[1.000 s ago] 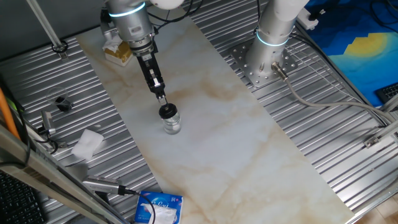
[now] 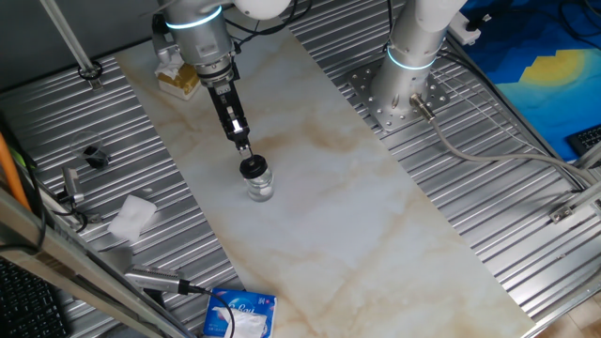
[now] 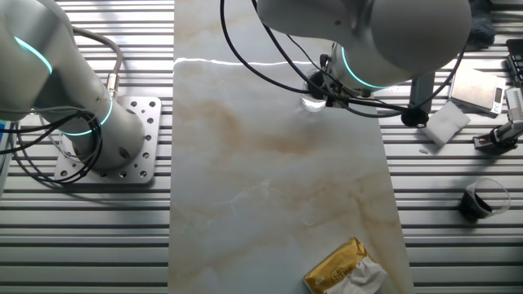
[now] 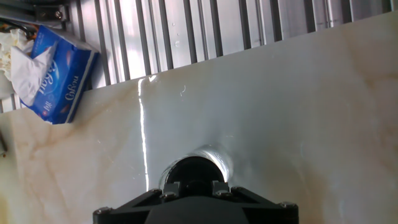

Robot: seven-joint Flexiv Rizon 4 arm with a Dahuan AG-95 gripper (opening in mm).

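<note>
A clear glass jar (image 2: 260, 187) with a black lid (image 2: 253, 167) stands on the marbled board, something whitish inside it. My gripper (image 2: 246, 152) reaches down to the lid from above. In the wrist view, the round black lid (image 4: 194, 172) shows at and just beyond my gripper, whose two fingertips are apart on either side of it. Whether they press on the lid cannot be made out. The jar's glass (image 4: 219, 158) shows only as a bright rim around the lid. Exterior view 2 has the arm covering most of the jar.
A blue tissue pack (image 2: 242, 313) lies at the board's near left edge, a gold tissue pack (image 2: 178, 79) near its far end. My arm's base (image 2: 406, 80) stands right of the board. Much of the marbled board (image 2: 376, 253) is clear.
The arm above the gripper has turned slightly over the last second. Gripper and jar stay in nearly the same place, and the whitish content looks slightly shifted within the glass.
</note>
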